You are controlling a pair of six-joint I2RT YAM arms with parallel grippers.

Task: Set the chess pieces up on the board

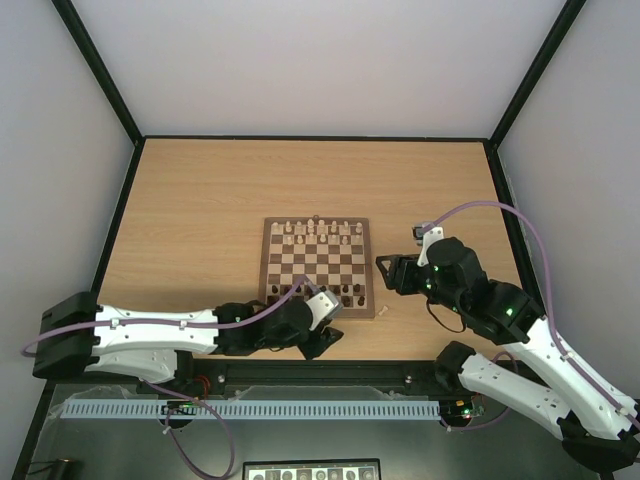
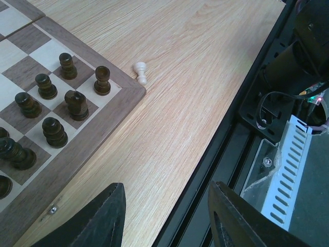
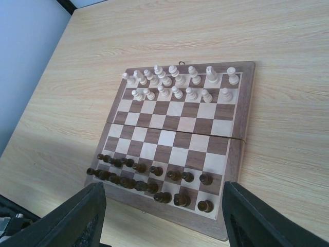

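The brown-and-cream chessboard (image 1: 372, 262) lies on the table, with white pieces (image 3: 212, 74) in rows along its far side and dark pieces (image 3: 162, 197) along its near side. A loose white pawn (image 2: 140, 72) lies on its side on the bare table, just off the board's near right corner. My left gripper (image 1: 328, 346) hangs near the board's front edge, its fingers (image 2: 105, 216) spread and empty. Right of the board is my right gripper (image 1: 384, 272), also open, with nothing between its fingers.
Free tabletop (image 1: 200, 220) surrounds the board to the left, back and right. The table's dark front rail (image 1: 330, 372) runs close behind the left gripper. Both arms reach in low over the front edge.
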